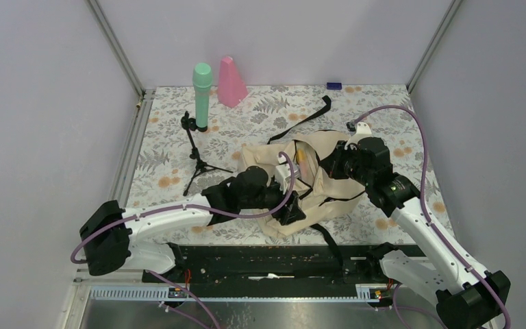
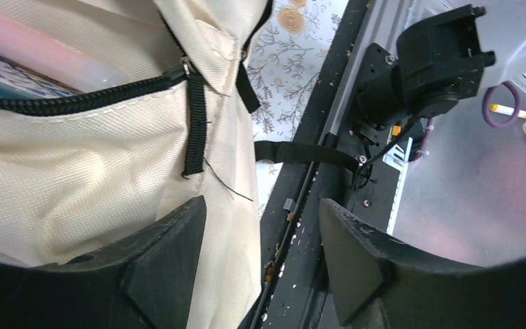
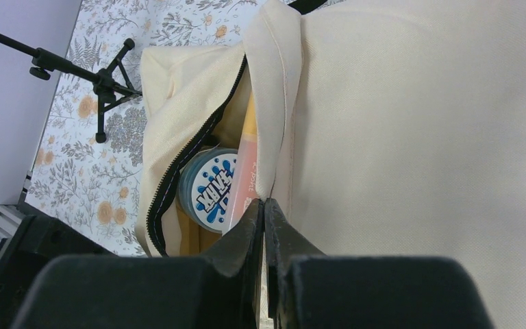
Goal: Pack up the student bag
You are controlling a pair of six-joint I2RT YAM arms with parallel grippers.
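Note:
The cream bag (image 1: 291,226) lies with its zipped mouth partly open. Inside it, a clear pink case with a yellow end (image 3: 246,164) stands beside a round tin with blue lettering (image 3: 214,188). My right gripper is shut on a folded edge of the bag's flap (image 3: 274,103). Over the lower front of the bag is my left gripper (image 1: 294,214). Its fingers (image 2: 171,253) are apart in the left wrist view, with the bag's side edge seen in the gap but not visibly gripped. A black zipper tab (image 2: 196,123) hangs just ahead of them.
At the back left stand a green microphone (image 1: 203,103) on a black tripod (image 1: 195,154) and a pink cone-like object (image 1: 231,86). A small blue block (image 1: 334,86) lies at the back edge. Black straps (image 1: 305,121) spread from the bag.

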